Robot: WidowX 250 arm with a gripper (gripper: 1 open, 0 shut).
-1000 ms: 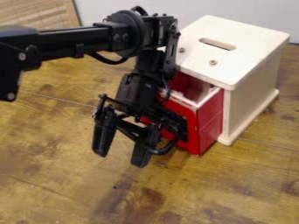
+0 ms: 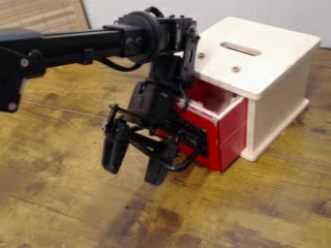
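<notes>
My black gripper (image 2: 135, 161) hangs low at the centre of the camera view, in front of a white wooden box (image 2: 265, 58) with a red drawer (image 2: 226, 136) in its front. Its two fingers point down toward the floor and stand apart, with nothing visible between them. The arm covers much of the drawer, so its left part and most of its inside are hidden.
The box has a slot and screws on top. Bare wooden floor (image 2: 65, 194) lies open to the left and front. A lighter wooden board (image 2: 58, 92) lies at the back left, behind the arm.
</notes>
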